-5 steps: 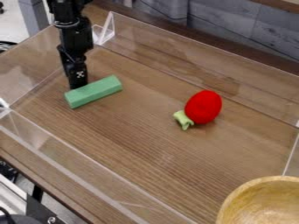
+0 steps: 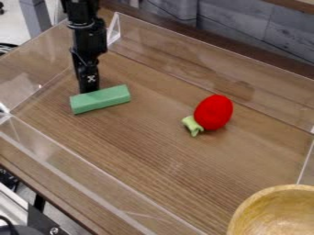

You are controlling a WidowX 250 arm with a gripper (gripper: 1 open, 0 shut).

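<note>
My black gripper (image 2: 84,73) hangs at the upper left of the wooden table, just above and behind a green rectangular block (image 2: 101,99). Its fingers are small and dark in this view; nothing shows held between them. A red rounded object (image 2: 215,111) with a pale green tip lies right of centre.
A yellow bowl (image 2: 273,216) stands at the bottom right corner. The table (image 2: 160,174) is bare across the front and the back right. Its edge runs along the left, and a dark wall borders the back right.
My gripper has moved a little to the right. The red object looks unchanged in place, but the green block has turned slightly.
</note>
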